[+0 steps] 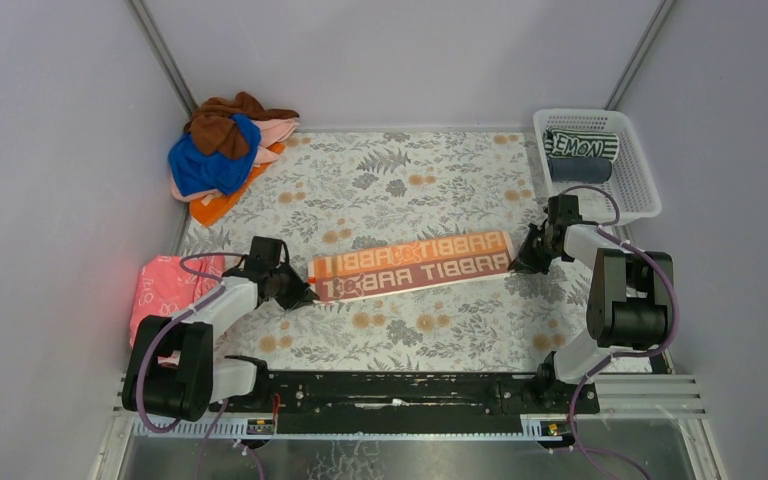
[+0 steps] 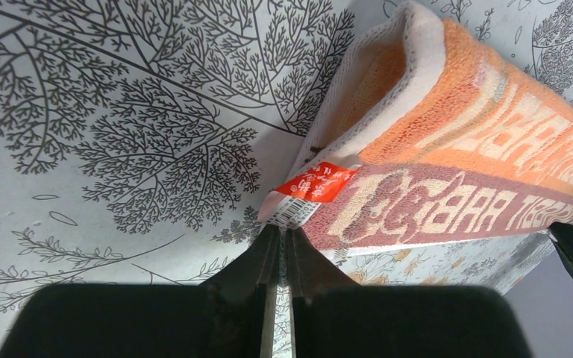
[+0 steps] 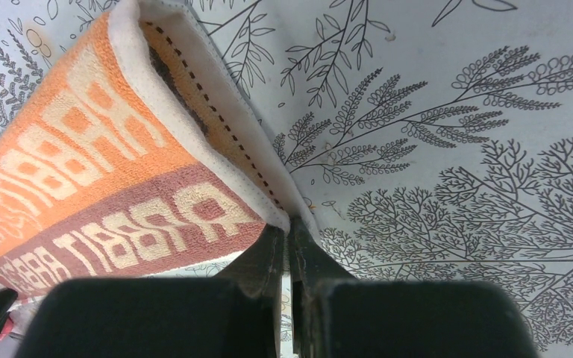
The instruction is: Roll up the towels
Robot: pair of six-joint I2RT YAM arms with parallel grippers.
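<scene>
An orange and maroon towel (image 1: 410, 268) with pale lettering lies folded lengthwise in a flat strip across the table. At its near left corner, by a red and white tag (image 2: 312, 192), is my left gripper. My right gripper is at the near right corner, its tips against the white hem (image 3: 265, 205). Both pairs of fingers stand close together, with a narrow gap showing. Whether the cloth is pinched at either tip cannot be told.
A white basket (image 1: 643, 178) at the back right holds a green-striped roll (image 1: 582, 145) and a dark blue roll (image 1: 580, 168). Heaped towels (image 1: 210, 165) lie back left; a pink cloth (image 1: 165, 290) lies beside the left arm. The table's middle back is clear.
</scene>
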